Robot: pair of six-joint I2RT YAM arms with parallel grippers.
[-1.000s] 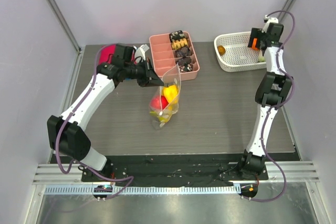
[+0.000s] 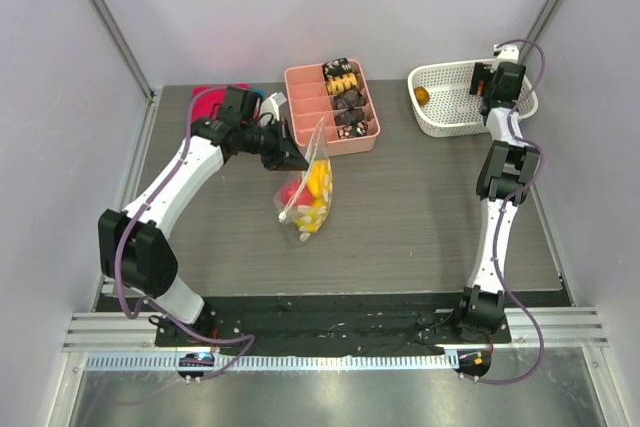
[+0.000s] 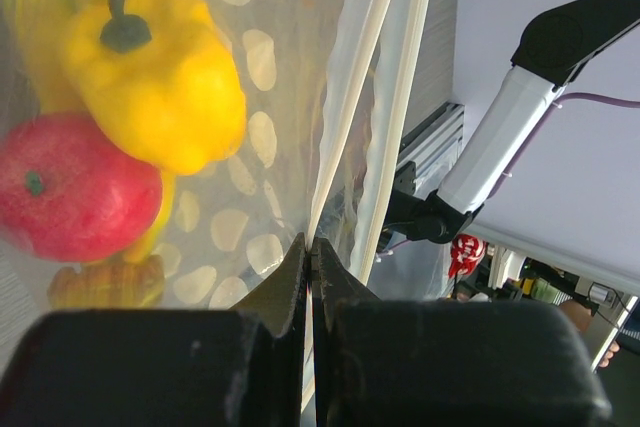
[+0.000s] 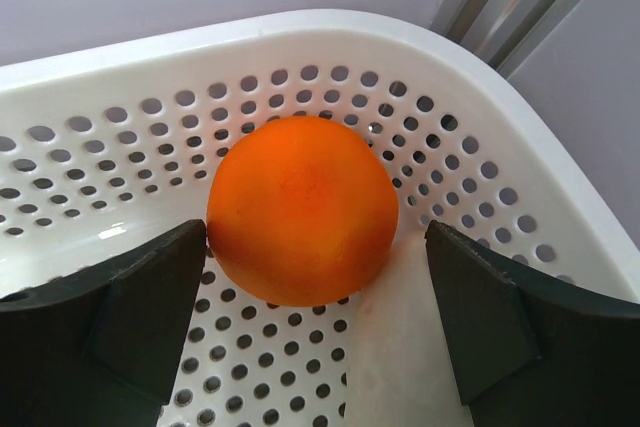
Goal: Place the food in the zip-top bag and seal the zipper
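The zip bag (image 2: 305, 202) holds a yellow pepper (image 3: 165, 67), a red tomato-like fruit (image 3: 75, 192) and other yellow food. My left gripper is shut on the bag's zipper edge, holding it up. In the white perforated basket (image 2: 440, 117), my right gripper is open around an orange fruit (image 4: 300, 197), its fingers low at either side. A brown round item (image 2: 422, 95) sits in the basket's left part.
A pink compartment box (image 2: 365, 147) with several items stands at the back centre. Red material (image 2: 205, 99) lies behind the left arm. The middle and front right of the table are clear.
The left gripper and bag have shifted slightly left. The right gripper has moved left and a little toward the front within the basket, over the orange.
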